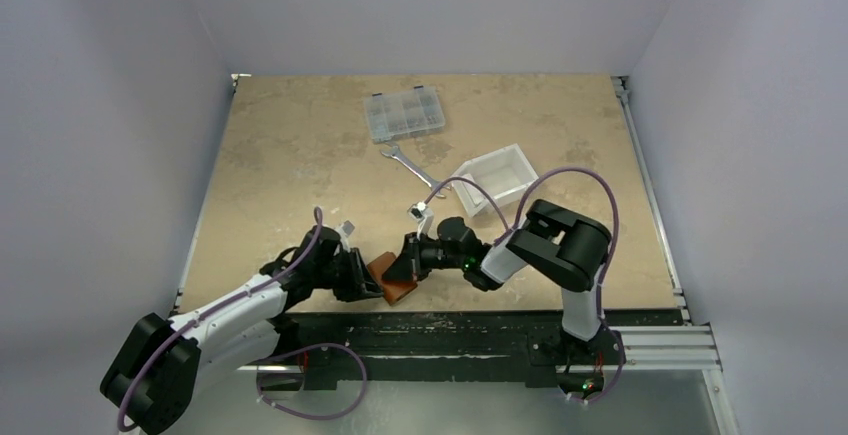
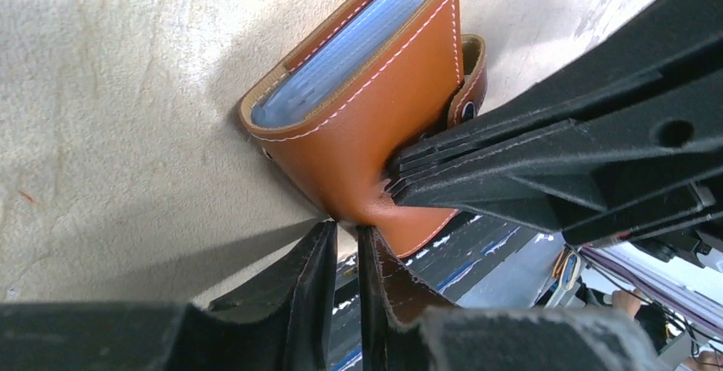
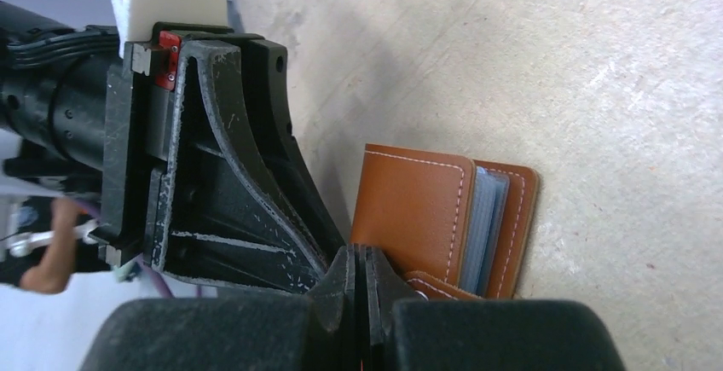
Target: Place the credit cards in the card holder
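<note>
The brown leather card holder (image 1: 400,293) lies near the table's front edge, between the two grippers. Clear plastic sleeves (image 2: 345,55) show along its open side in the left wrist view; whether cards sit in them I cannot tell. A snap strap (image 2: 471,89) sticks out at its side. My right gripper is shut, its tips against the holder's brown face, with nothing seen between them. At the holder's lower edge, my left gripper is slightly open, with a narrow gap between its fingers and no card visible there.
A white box (image 1: 497,175) stands right of centre with a small white item at its left side. A wrench (image 1: 413,168) lies beside it, and a clear divided case (image 1: 404,113) is farther back. The table's left and far right areas are bare.
</note>
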